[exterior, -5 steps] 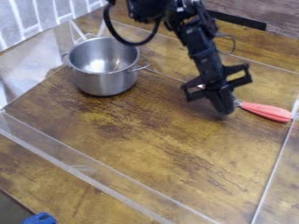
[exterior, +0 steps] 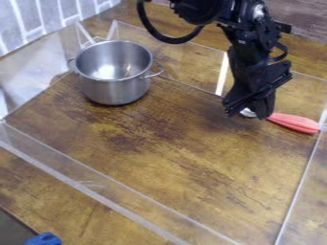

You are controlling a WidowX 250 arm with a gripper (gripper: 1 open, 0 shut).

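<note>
My black gripper [exterior: 250,103] is low over the table at the right, right at a utensil with a red-orange handle [exterior: 294,122]. Its metal head is mostly hidden behind the fingers, and whether anything is between them is unclear. A steel pot [exterior: 113,72] with side handles sits at the upper left.
The wooden table [exterior: 153,172] is clear across the middle and front. A white strip [exterior: 224,70] lies behind the arm. A small blue object [exterior: 42,238] is at the bottom left corner, beyond the table's edge.
The gripper has moved mainly right from where it was a second ago, staying by the utensil's head. The pot and utensil show no clear movement.
</note>
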